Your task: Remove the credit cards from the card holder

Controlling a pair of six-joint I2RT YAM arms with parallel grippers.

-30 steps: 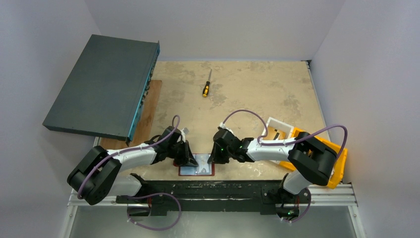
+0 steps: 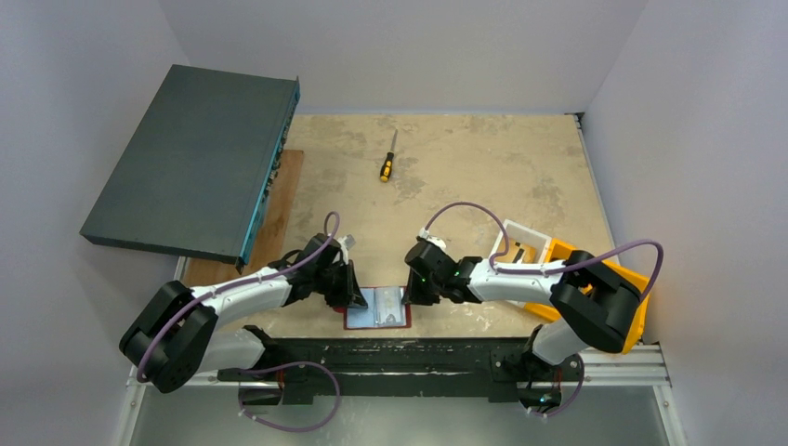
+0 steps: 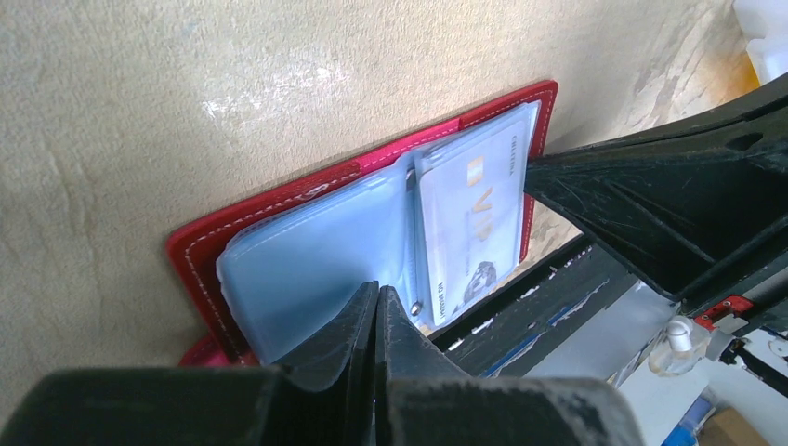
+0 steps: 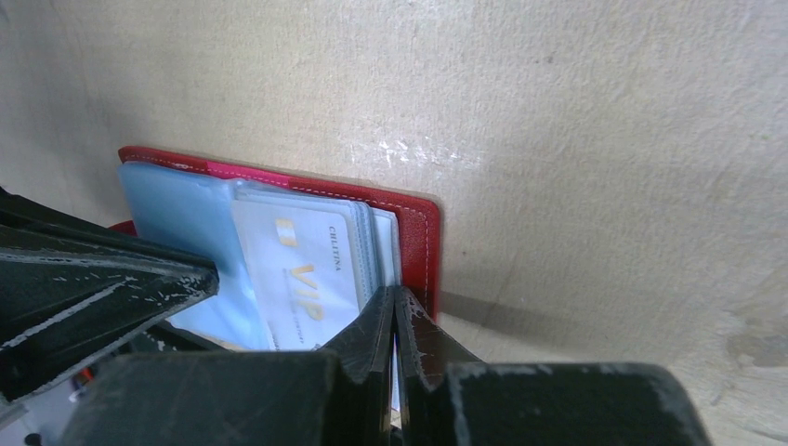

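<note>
The red card holder [image 2: 377, 327] lies opened flat near the table's front edge, its clear sleeves spread to both sides. A pale card lettered VIP [image 4: 302, 269] is inside the right-hand sleeves. Beyond that card's edge, a whitish strip [image 4: 386, 246] shows beside the red cover. My left gripper is shut, its tips over the left-hand sleeves [image 3: 321, 251]; nothing shows between them. Also shut, my right gripper has its tips at the outer edge of the right-hand sleeves. Whether a thin edge is pinched there is hidden.
Far back on the table lies a screwdriver [image 2: 387, 167]. A dark panel [image 2: 195, 163] stands at the left, while a yellow bin [image 2: 636, 316] and a white box [image 2: 530, 237] sit at the right. Bare table stretches behind the holder.
The holder has slid slightly to the right. My right gripper has shifted right as well, while the left one has moved only a little.
</note>
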